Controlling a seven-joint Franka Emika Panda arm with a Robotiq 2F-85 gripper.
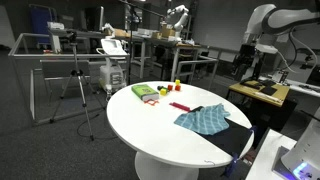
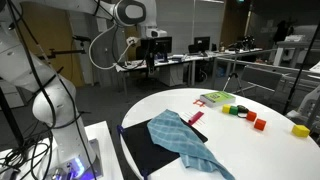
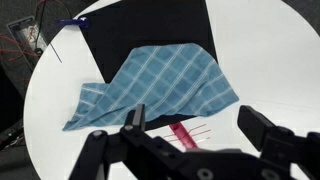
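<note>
A blue checked cloth (image 3: 170, 85) lies creased over part of a black mat (image 3: 110, 40) on the round white table. In exterior view 2 the cloth (image 2: 185, 138) spreads from the mat onto bare table. My gripper is high above the table, its fingers wide apart with nothing between them. The wrist view looks down past its fingers at the cloth; the two do not touch. A red object (image 3: 182, 135) lies beside the cloth, partly hidden behind the gripper.
On the far side are a green box-like object (image 1: 145, 91) and several small red and yellow items, including a yellow block (image 2: 300, 131). The white table (image 1: 140, 120) has free room around the cloth. A tripod (image 1: 83, 75) stands on the floor beyond.
</note>
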